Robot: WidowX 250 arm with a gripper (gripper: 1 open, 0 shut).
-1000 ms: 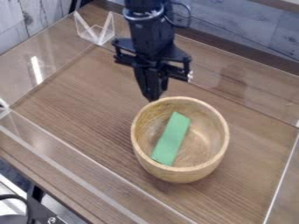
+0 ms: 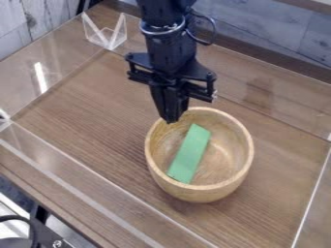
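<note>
A tan round bowl [image 2: 222, 170] sits on the wooden table, right of centre, with a green block [image 2: 191, 154] lying inside it. My black gripper [image 2: 169, 111] hangs from the top of the view, its lower tip just above the bowl's back left rim. Whether its fingers are open or shut is not clear from this angle.
The wooden table [image 2: 77, 116] is clear to the left of the bowl and at the right. Clear plastic pieces stand at the left edge and back left. Cables lie in the lower left corner, and a grey wall panel runs along the back.
My gripper has moved slightly down and toward the front, nearer the bowl. The bowl and green block look unmoved.
</note>
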